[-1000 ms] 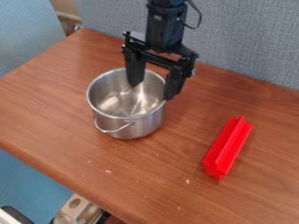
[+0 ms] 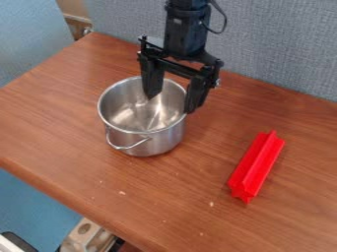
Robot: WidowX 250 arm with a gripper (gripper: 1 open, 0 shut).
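My black gripper (image 2: 174,91) stands open above a steel pot (image 2: 142,133), one finger on either side, over the pot's back and right part; whether it touches the rim I cannot tell. The pot has a wire handle at its front left and looks empty where its inside shows. A red bar-shaped object (image 2: 257,165) lies to the right of the pot, apart from it.
The wooden table (image 2: 138,202) is clear in front of the pot and to its left. A grey padded wall (image 2: 277,54) runs behind it. The table's left edge borders a blue surface (image 2: 33,202).
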